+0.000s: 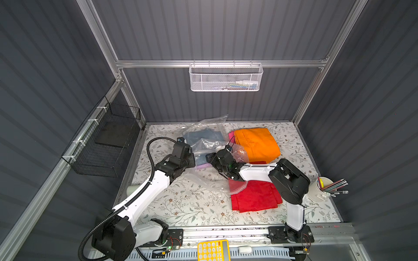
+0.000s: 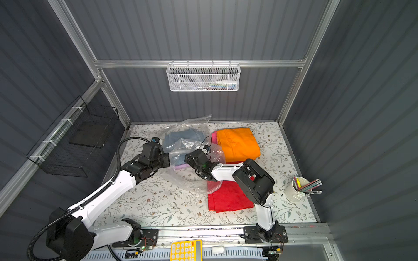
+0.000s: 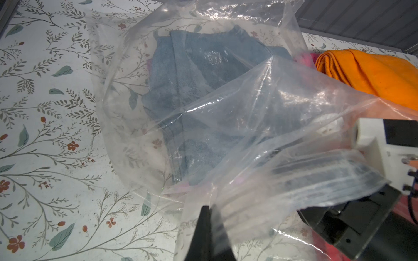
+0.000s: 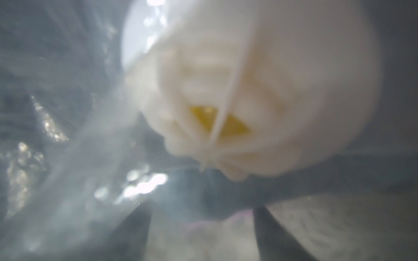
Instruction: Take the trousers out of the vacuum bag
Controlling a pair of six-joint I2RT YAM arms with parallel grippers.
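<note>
The clear vacuum bag (image 3: 278,87) lies at the back middle of the table, with folded blue-grey trousers (image 3: 204,61) and some pink-purple cloth inside. My left gripper (image 1: 191,157) is at the bag's front left, shut; in the left wrist view plastic film lies over its fingers (image 3: 204,230). My right gripper (image 1: 209,157) is at the middle of the bag, open, its fingertips among the plastic. In the right wrist view a blurred white cap with a yellow centre (image 4: 219,119) sits close, under plastic, probably the bag's valve.
Folded orange cloth (image 1: 257,143) lies at back right, red cloth (image 1: 254,195) at front right. A pen cup (image 1: 318,191) stands at the right edge. A black wire basket (image 1: 106,143) hangs left, a white one (image 1: 224,78) on the back wall. The front left table is fairly clear.
</note>
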